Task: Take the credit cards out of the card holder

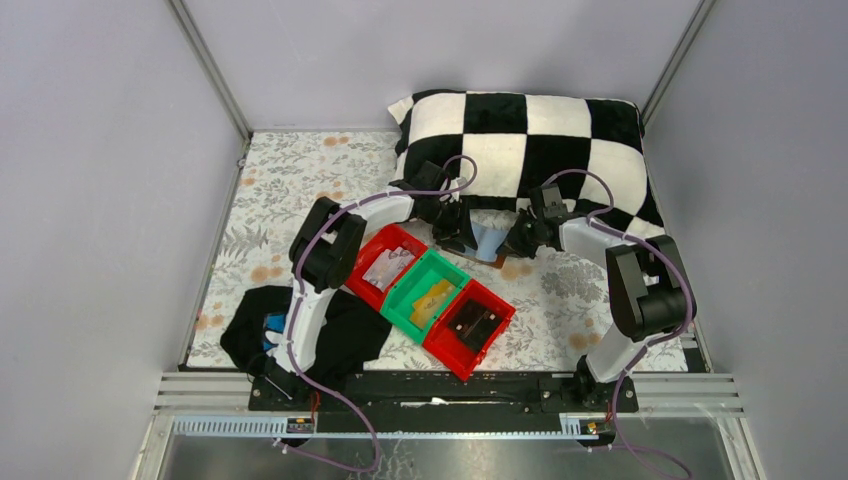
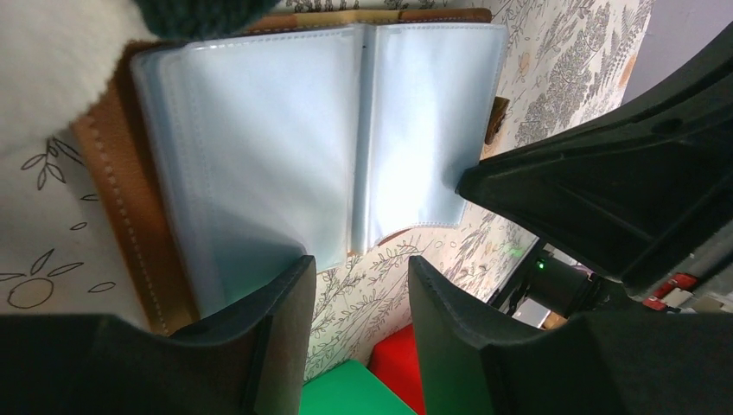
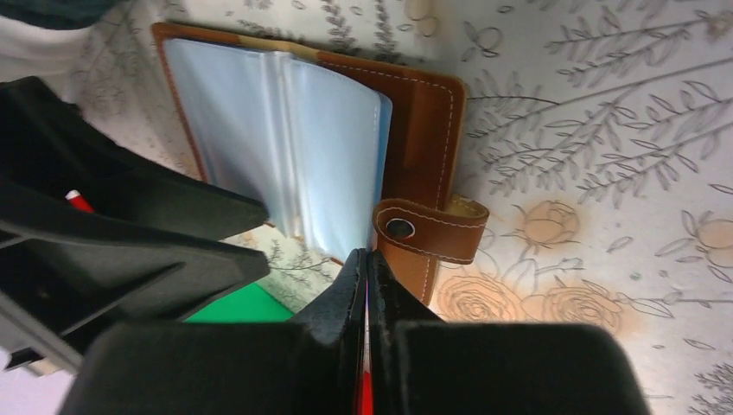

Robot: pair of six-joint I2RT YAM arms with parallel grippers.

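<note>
The card holder [image 1: 484, 241] lies spread open on the table, its brown leather cover under pale, translucent sleeves [image 3: 337, 156]. A snap strap [image 3: 432, 229] sticks out on its right side. No separate card can be made out. My left gripper is open at the holder's near edge, one finger [image 2: 290, 298] close to the left sleeves and nothing visibly gripped. At the near right corner, beside the strap, my right gripper is shut. No sleeve or card shows clearly between its fingertips.
A checkered cushion [image 1: 560, 125] stands close behind the holder. Just in front are a red box [image 1: 404, 239], a green box [image 1: 458, 272] and another red box [image 1: 500, 305], each with something inside. Both grippers work close together; the table to the right is clear.
</note>
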